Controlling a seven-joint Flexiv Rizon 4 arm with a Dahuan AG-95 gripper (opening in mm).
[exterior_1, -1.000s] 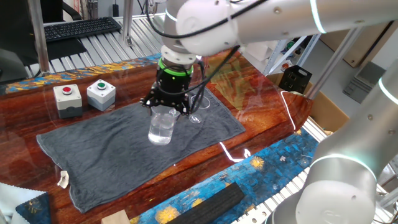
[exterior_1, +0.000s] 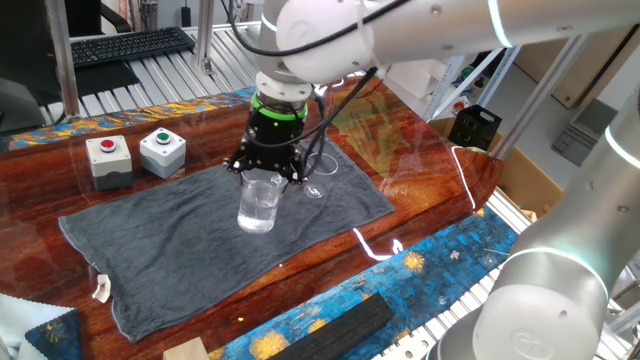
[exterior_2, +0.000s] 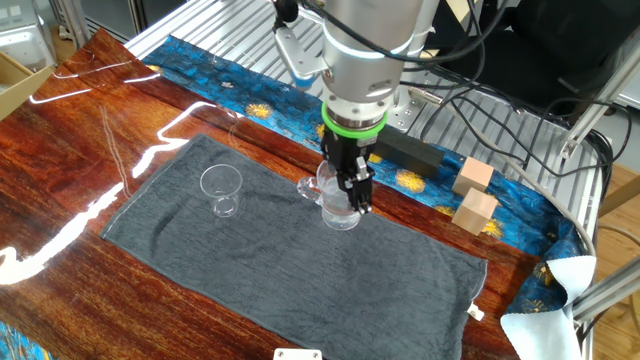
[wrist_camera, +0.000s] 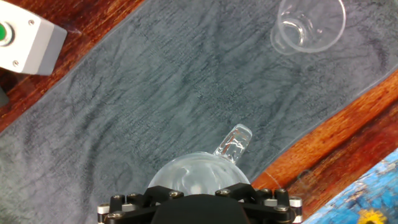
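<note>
A clear glass mug (exterior_1: 257, 208) stands upright on the grey towel (exterior_1: 170, 245). Its handle (wrist_camera: 234, 143) points up and right in the wrist view. Directly above the mug is my gripper (exterior_1: 262, 176), pointing down, its fingers on either side of the rim. The fingers are closed on the mug, holding it. In exterior view 2 the gripper (exterior_2: 356, 196) covers part of the mug (exterior_2: 339, 212). A second clear vessel, a drinking glass (exterior_2: 222, 188), stands apart from the mug on the same towel.
Two button boxes, one red-topped (exterior_1: 109, 160) and one green-topped (exterior_1: 163, 151), sit beyond the towel. Wooden blocks (exterior_2: 473, 211) and a black bar (exterior_2: 408, 153) lie along the blue patterned cloth (exterior_2: 265, 110). Much of the towel is bare.
Over the last second my gripper has shifted slightly down and left in exterior view 1, turning a little. The mug stays in nearly the same place.
</note>
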